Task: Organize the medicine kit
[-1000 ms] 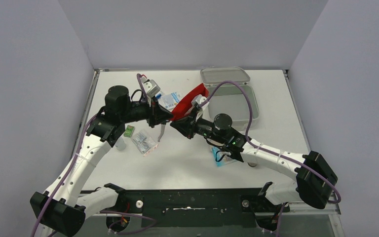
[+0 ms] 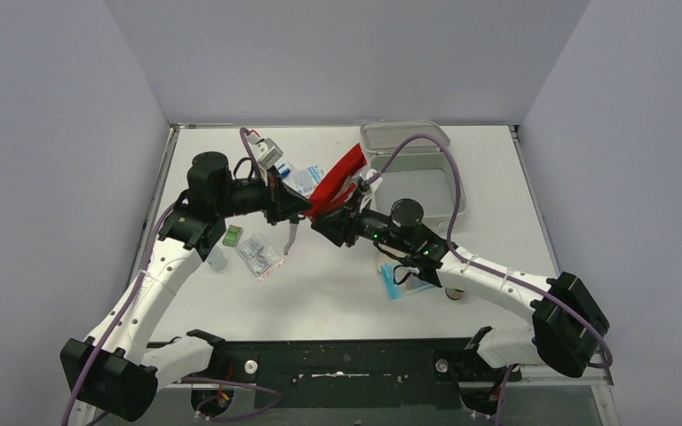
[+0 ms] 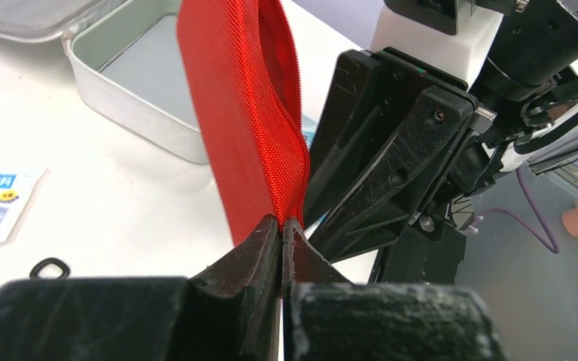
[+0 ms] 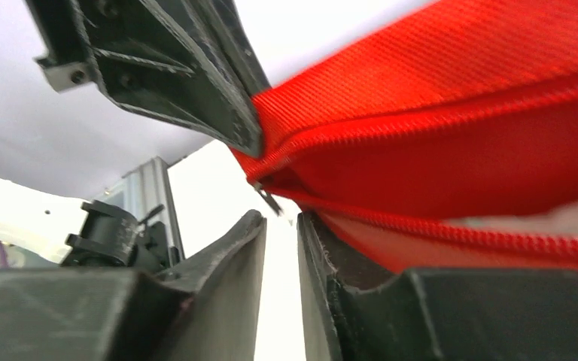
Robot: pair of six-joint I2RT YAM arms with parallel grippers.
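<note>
A red zippered pouch (image 2: 338,177) hangs above the table between both arms. My left gripper is shut on its lower corner, pinching the fabric at the zipper's end. Its black fingers (image 4: 222,101) grip that corner in the right wrist view too. The pouch mouth gapes beyond the corner, with something pale inside. A small zipper pull (image 4: 269,198) dangles below the corner. Right by its tip is my right gripper, its fingertips a little apart with white table showing between them. I cannot make out any contact with the pull.
An open grey-white box (image 2: 419,185) with its lid (image 2: 403,135) folded back stands behind the right arm. On the left lie a blue-white packet (image 2: 305,180), a green box (image 2: 233,235) and a clear bag (image 2: 259,256). A blue packet (image 2: 397,286) lies under the right arm.
The pouch's upper end has shifted slightly left and stands steeper. My right gripper has turned a little and moved slightly to the right. The left arm has barely moved.
</note>
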